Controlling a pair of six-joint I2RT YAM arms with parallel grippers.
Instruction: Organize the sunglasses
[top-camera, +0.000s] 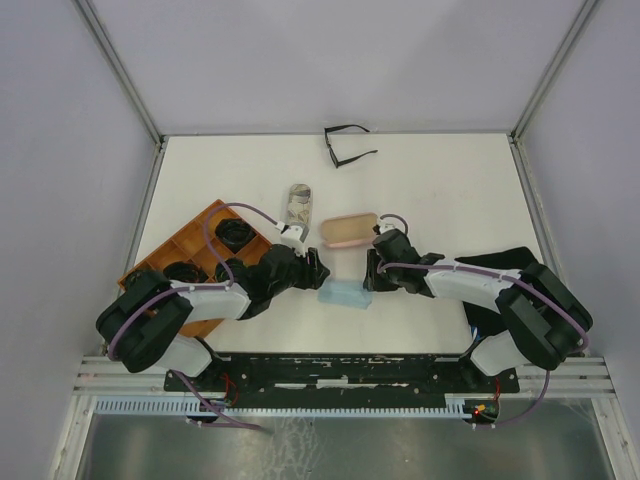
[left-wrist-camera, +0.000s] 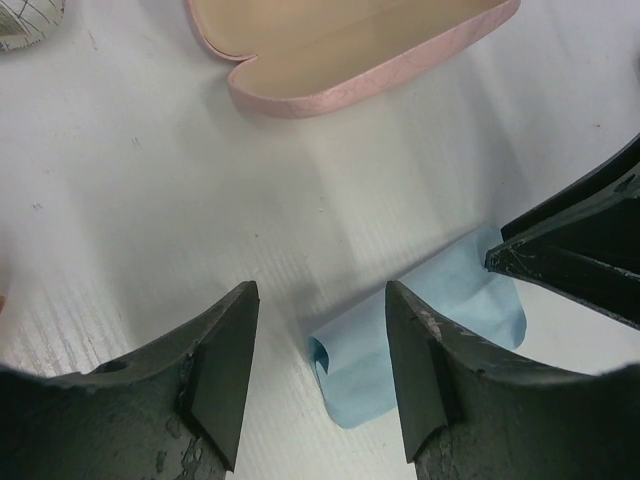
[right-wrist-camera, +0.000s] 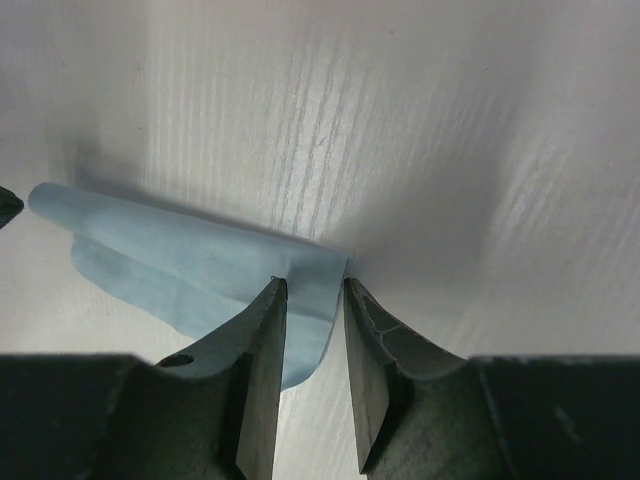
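A pair of black sunglasses (top-camera: 345, 146) lies with its temples spread at the back of the table. The open pink-edged glasses case (top-camera: 350, 230) rests near the middle, cream inside. In front of it lies a folded light-blue cloth (top-camera: 343, 294). My left gripper stands open at the cloth's left end, which shows in the gap between its fingers. At the other end, my right gripper is partly open with a narrow gap; the cloth's corner shows behind that gap, and whether the fingers touch it is unclear.
An orange-brown compartment box (top-camera: 198, 243) at the left holds several coiled black cables. A clear patterned case (top-camera: 300, 204) stands left of the pink one. Black cloth (top-camera: 497, 290) lies at the right. The table's back right is free.
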